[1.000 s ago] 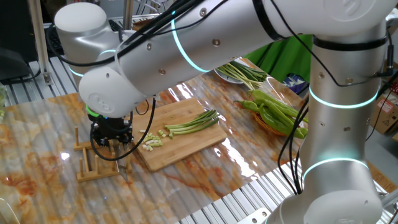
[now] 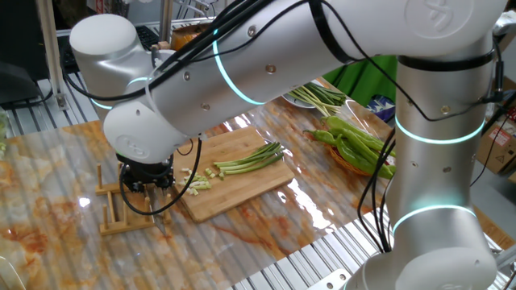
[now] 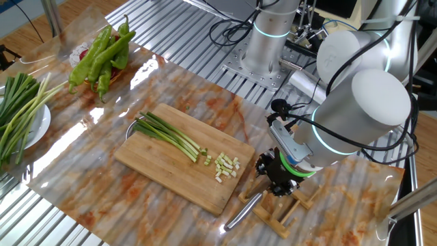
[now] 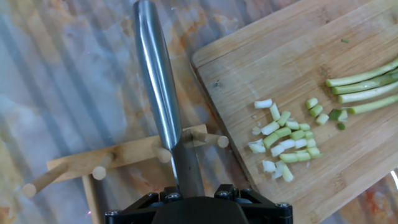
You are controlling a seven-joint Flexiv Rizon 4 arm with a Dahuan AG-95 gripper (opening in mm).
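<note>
A knife with a shiny metal handle lies across a small wooden rack, its blade running under the gripper in the wrist view. My gripper is directly over the rack and close to the blade. Its dark finger parts show on both sides at the bottom edge, but the fingertips and any contact with the knife are hidden. From the second exterior view, the knife handle sticks out beside the gripper, over the rack's pegs. Whether the fingers are open or shut does not show.
Right beside the rack is a wooden cutting board with chopped scallion pieces and whole stalks. Green peppers and a plate of greens stand farther off. Marble-patterned tabletop lies bare around the board.
Over the last second the arm has sunk slightly, and the gripper sits a little lower at the rack. The rack, board and vegetables look unmoved.
</note>
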